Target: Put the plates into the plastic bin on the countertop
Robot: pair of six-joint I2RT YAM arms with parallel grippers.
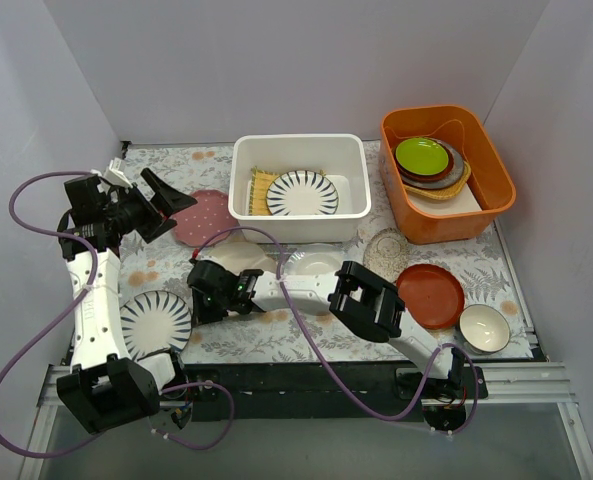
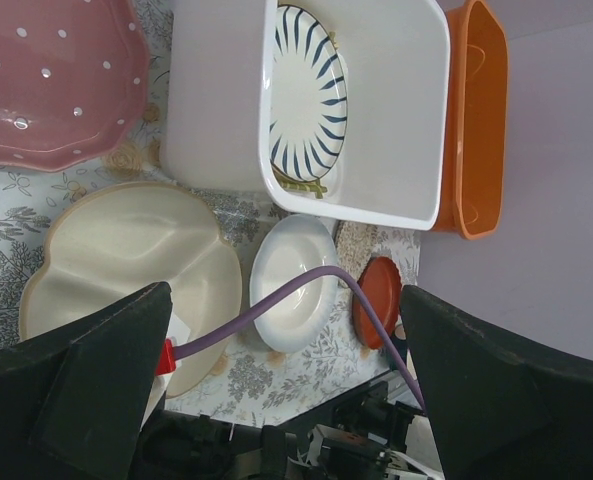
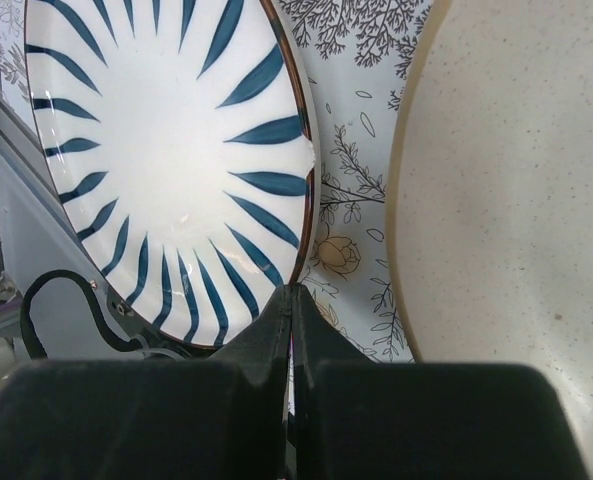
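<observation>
A white plate with blue stripes [image 1: 156, 322] lies on the countertop at the front left. My right gripper is shut at this plate's brown rim, nothing between its fingers; the striped plate [image 3: 166, 150] is outside them. The white plastic bin [image 1: 301, 231] stands at the back middle, holding another blue-striped plate [image 1: 302, 193] and something yellow. My left gripper is open and empty, high over the left side. A cream sectioned plate [image 2: 136, 250] and a pink dotted plate [image 2: 61, 80] lie below it. The right arm partly covers the cream plate in the top view.
An orange bin [image 1: 448, 228] with stacked plates stands at the back right. A white plate [image 2: 294, 283], a red-brown plate [image 1: 431, 296] and a cream bowl [image 1: 484, 328] sit on the counter. Purple cables [image 1: 316, 345] loop across both arms.
</observation>
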